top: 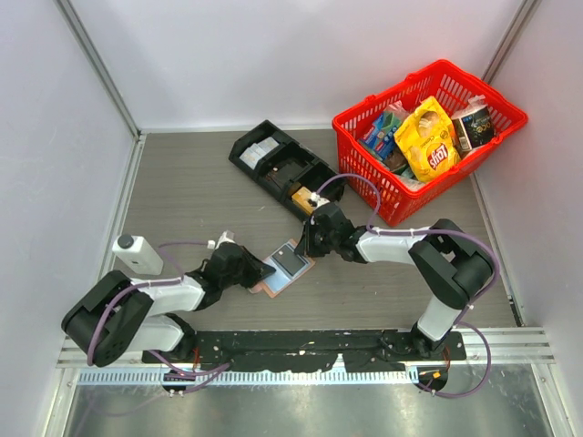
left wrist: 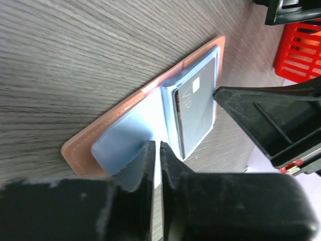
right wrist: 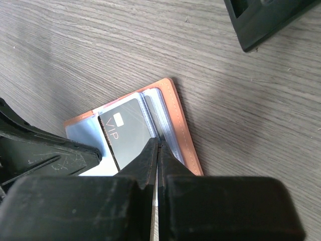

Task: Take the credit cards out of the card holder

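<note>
An open card holder (top: 275, 286) with a tan border and clear sleeves lies on the table between both grippers. A grey card marked VIP (left wrist: 196, 103) sits inside a clear sleeve, seen in both wrist views. My right gripper is shut on the sleeve's edge at the holder's right end; the pinched film is mostly hidden by the fingertips. Over the white, empty-looking left sleeve (left wrist: 135, 125), my left gripper stands slightly open. A narrow gap shows between its fingertips with no card in it. Whether they touch the sleeve is unclear.
Behind the holder stands a black divided tray (top: 282, 168) with several items. A red basket (top: 387, 187) full of snack packs is at the back right. A white bottle-like object (top: 138, 255) stands at the left. The table's back left is clear.
</note>
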